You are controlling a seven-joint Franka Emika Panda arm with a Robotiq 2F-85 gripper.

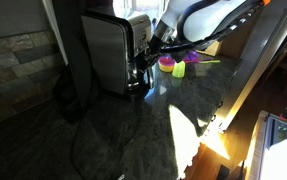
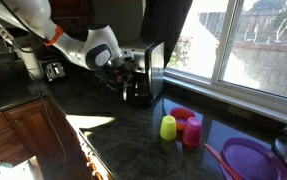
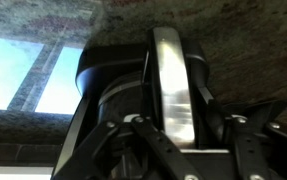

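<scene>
The coffee maker [image 1: 107, 50], a silver and black machine, stands on the dark counter against the wall. Its carafe [image 3: 121, 100] shows in the wrist view, dark with a shiny metal strip along its handle [image 3: 170, 70]. My gripper [image 1: 147, 62] is at the machine's front, pointing at the carafe side. In the wrist view the dark fingers stand part open, one to either side of the handle. Whether either finger touches it is too dark to make out. From exterior view 2, the gripper [image 2: 124, 79] largely covers the carafe area.
A green cup [image 2: 168, 127], a pink cup [image 2: 192, 132], a red bowl [image 2: 179, 113] and a purple plate [image 2: 253, 160] are on the counter by the window. The counter [image 1: 133, 130] in front of the coffee maker is mostly clear.
</scene>
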